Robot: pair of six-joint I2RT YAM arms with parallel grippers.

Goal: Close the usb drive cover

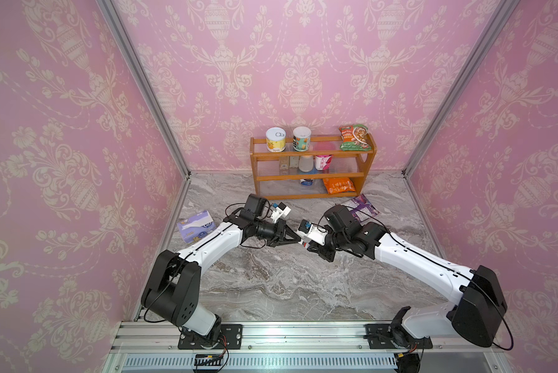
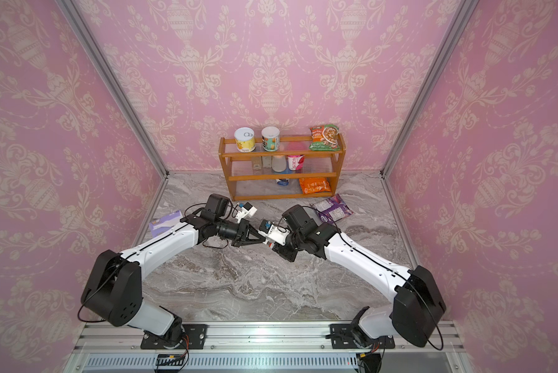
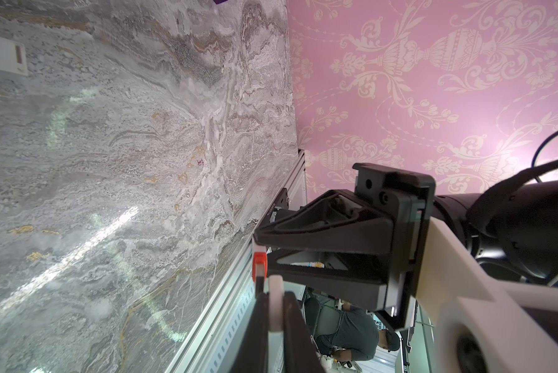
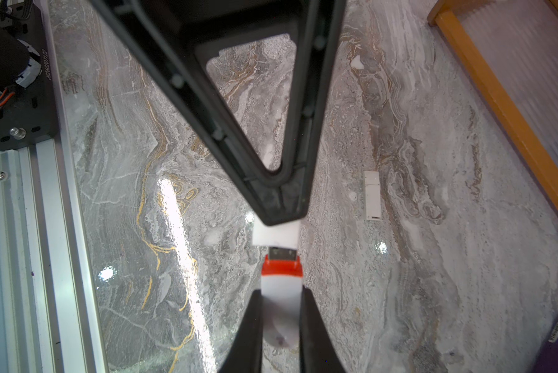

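My left gripper is shut on the small white drive cover (image 3: 275,283). The right gripper is shut on the USB drive (image 4: 281,304), a whitish body with a red end. The drive's metal plug (image 4: 283,253) points toward the cover, whose white edge (image 4: 275,233) lies just in front of it and under the left fingers (image 4: 275,195). From the left wrist the plug (image 3: 259,283) appears slightly to one side of the cover. Whether they touch, I cannot tell. In the top left view both grippers meet above the table's middle.
A small white strip (image 4: 372,195) lies on the marble table. Behind stands a wooden rack (image 1: 316,196) with cans and packets. A purple packet (image 2: 331,208) is by its right side, and a lilac box (image 1: 196,226) sits at left. The table's front is clear.
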